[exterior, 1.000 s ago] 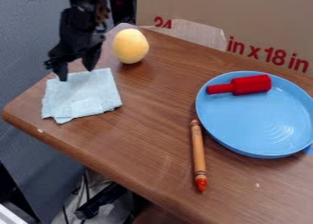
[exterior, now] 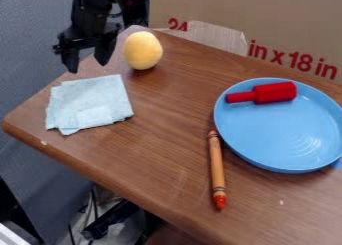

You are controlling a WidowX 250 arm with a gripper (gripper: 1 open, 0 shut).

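Note:
The black gripper (exterior: 84,52) is at the top left, above and behind a folded pale blue cloth (exterior: 88,105), with its fingers apart and nothing seen between them. A yellow rounded object (exterior: 143,51) stands to the gripper's right. A blue plate (exterior: 278,139) at the right holds a red cylinder with a handle (exterior: 273,92). An orange crayon (exterior: 217,171) lies left of the plate.
The wooden table (exterior: 160,169) is clear in its middle and front left. A cardboard box (exterior: 254,29) stands along the back. The table's left edge is just beyond the cloth.
The gripper has moved up and back, away from the cloth. The objects on the table have not visibly moved.

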